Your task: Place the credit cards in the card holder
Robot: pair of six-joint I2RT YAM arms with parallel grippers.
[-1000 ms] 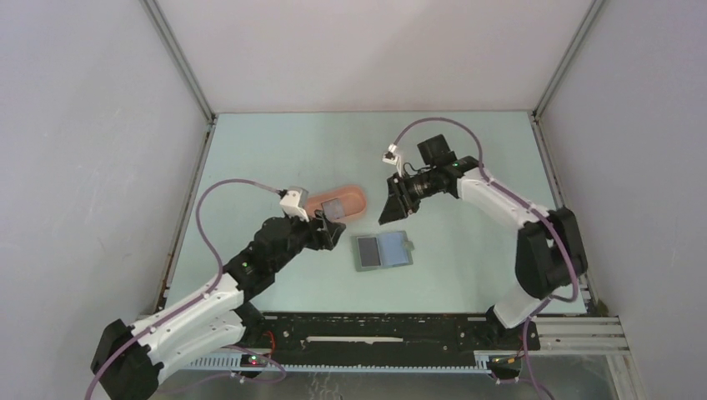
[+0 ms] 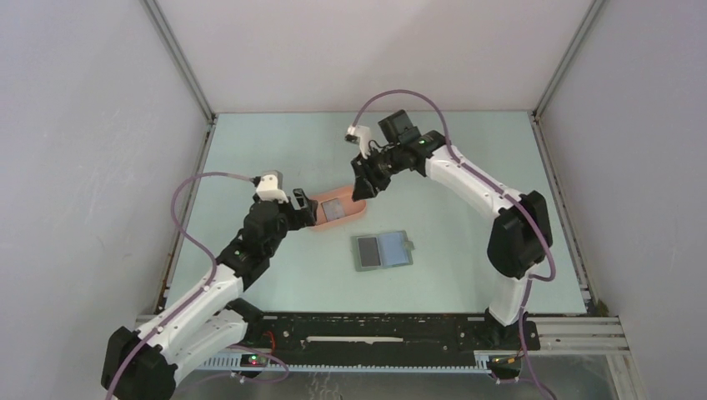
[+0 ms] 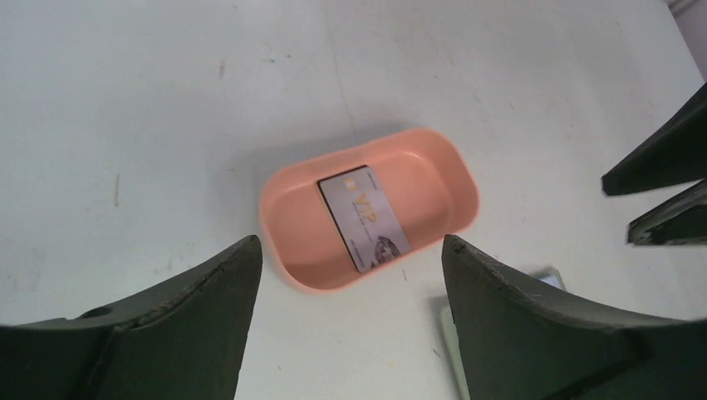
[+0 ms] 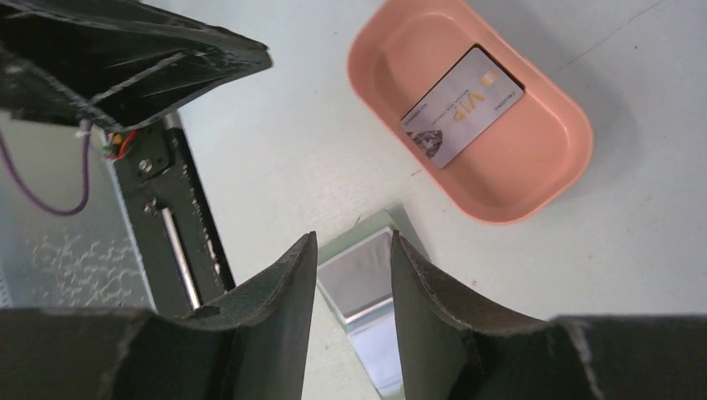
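One VIP card (image 3: 364, 218) lies flat in the pink oval tray (image 3: 310, 267); whether others lie beneath it I cannot tell. In front of the tray, the card holder (image 2: 383, 251) rests opened out on the table, its grey-green border around a dark half and a bluish half. My left gripper hovers by the tray's left end, open, nothing between its fingers. Over the tray's right end hangs my right gripper. Its fingers (image 4: 279, 312) stand part open, with only a modest gap and no object between them.
Pale table (image 2: 483, 258) lies clear right of the holder and behind the tray. The two grippers are close together over the tray's ends. The dark rail (image 2: 375, 335) runs along the table's front edge.
My right gripper has moved left to the tray's right end. The left gripper moved left and slightly back. Tray, card and holder stayed in place.
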